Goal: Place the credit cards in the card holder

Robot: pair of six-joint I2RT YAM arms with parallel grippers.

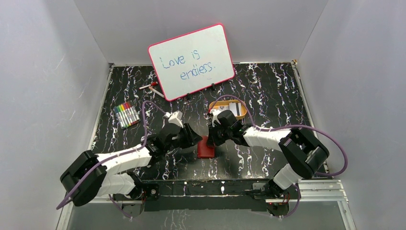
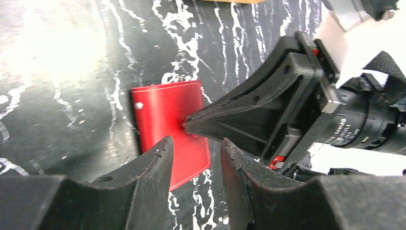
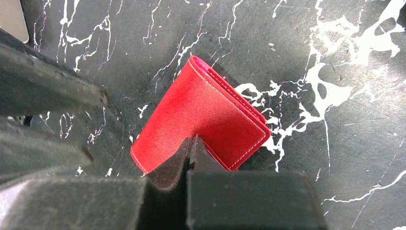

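Note:
A red card holder [image 1: 206,151] stands out on the black marbled table between my two arms, near the front. My right gripper has its fingertips pressed together at the holder's face, shut on what looks like a thin layer of its cover. In the left wrist view that gripper reaches the holder [image 2: 179,155] from the right. My left gripper is part open, its fingers apart over the holder and nothing held. White and dark-striped cards [image 1: 234,108] lie in the orange tray behind the right gripper.
The orange tray [image 1: 244,113] sits close behind my right gripper. At the back leans a whiteboard [image 1: 191,62] with writing. Several colored markers [image 1: 127,114] lie at the left. Open table shows at the right.

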